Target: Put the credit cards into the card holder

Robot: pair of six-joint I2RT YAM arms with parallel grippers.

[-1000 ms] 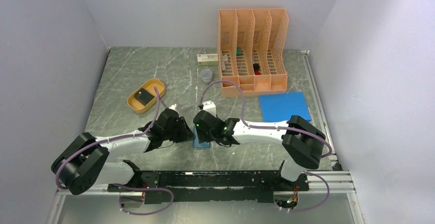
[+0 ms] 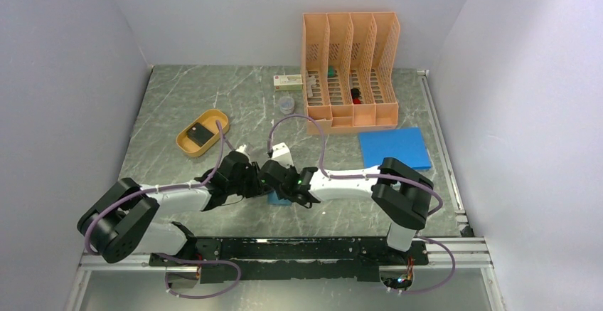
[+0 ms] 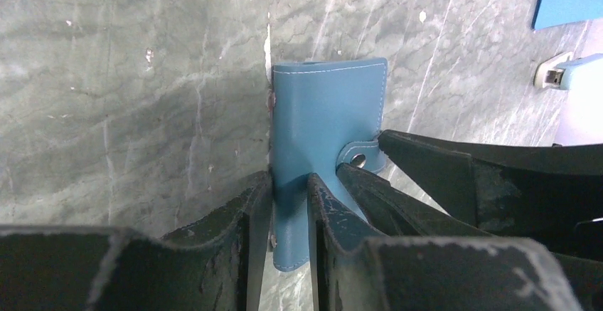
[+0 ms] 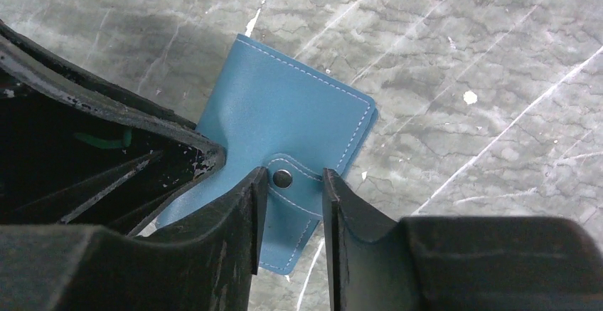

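Note:
A blue card holder (image 3: 320,104) with a snap strap lies folded on the marble table, mostly hidden by my arms in the top view. In the left wrist view my left gripper is part open over its folded edge, near the lower half. My right gripper stands part open, its fingertips on either side of the snap button (image 4: 282,178) on the strap. Whether either one grips the leather cannot be told. The two grippers are close together. No loose credit cards show; whether any are inside the holder is hidden.
A yellow tray (image 2: 183,140) with a dark item stands at the left. Toward the back are a peach organizer (image 2: 352,122), a small box (image 2: 287,82) and a clear cup (image 2: 286,104). A blue board (image 2: 395,148) lies at the right.
My right arm has moved left over the card holder, toward the left gripper, covering more of it. The left arm has shifted only slightly to the right.

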